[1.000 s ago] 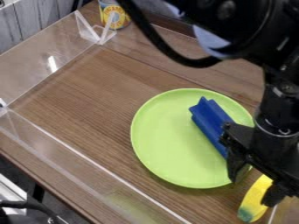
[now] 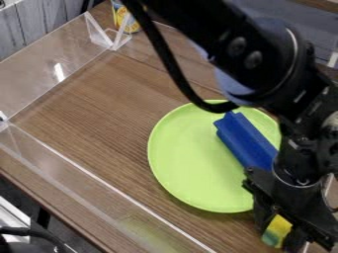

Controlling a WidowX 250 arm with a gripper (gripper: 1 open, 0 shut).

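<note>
My gripper (image 2: 284, 208) is low at the lower right, shut on a yellow object (image 2: 278, 231) with a green tip, just off the green plate's front right. Its fingers partly hide the object. The green plate (image 2: 188, 160) lies on the wooden table, with a blue bar-shaped block (image 2: 239, 137) resting on its right side.
A yellow can (image 2: 125, 20) stands at the back left. Clear plastic walls (image 2: 50, 65) edge the table on the left. Bare wood (image 2: 106, 109) lies left of the plate. A black cable hangs over the plate's back.
My gripper has shifted a little left and down over the yellow object and closed round it, now covering more of it.
</note>
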